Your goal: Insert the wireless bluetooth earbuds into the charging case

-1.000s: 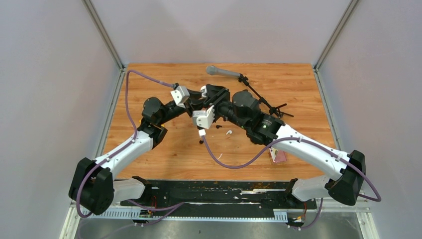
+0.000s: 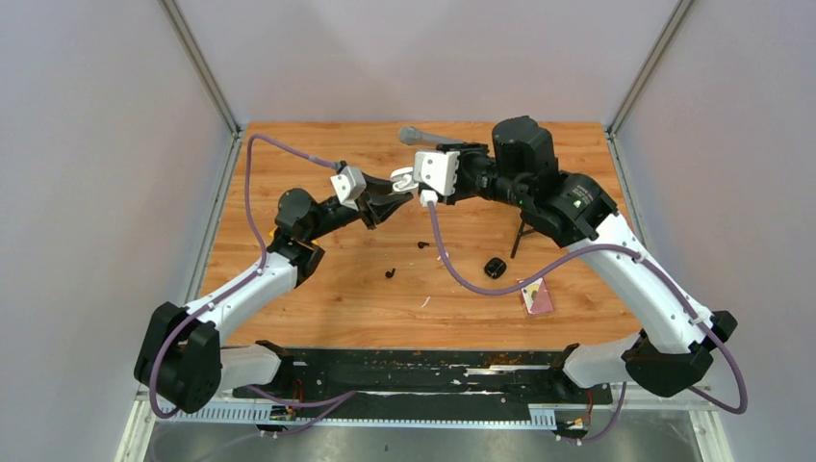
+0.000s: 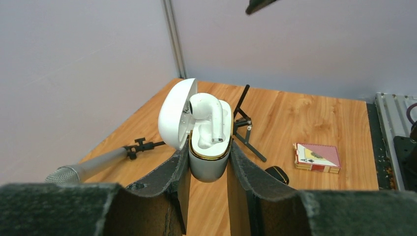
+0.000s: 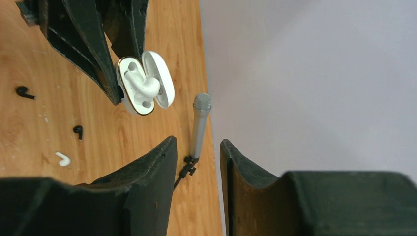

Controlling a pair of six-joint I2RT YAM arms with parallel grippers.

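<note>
The white charging case [image 3: 210, 167], lid [image 3: 173, 115] swung open, is clamped by my left gripper above the table. A white earbud [image 3: 205, 105] lies tipped across the case's top, its rounded head near the lid. In the right wrist view this earbud [image 4: 147, 87] rests over the case [image 4: 125, 91] with round wells visible at both ends, not seated in either. My right gripper is open, empty, and apart from the case. A second white earbud [image 4: 63, 159] lies on the table.
Two black earbuds [image 2: 390, 273] [image 2: 422, 244] and a black case [image 2: 496, 268] lie on the table. A card box [image 2: 536, 297] sits to the right. The microphone [image 2: 428, 137] with its stand lies at the back.
My right gripper was at the case, and has now drawn away to the right and turned. The earbud now lies lower across the case.
</note>
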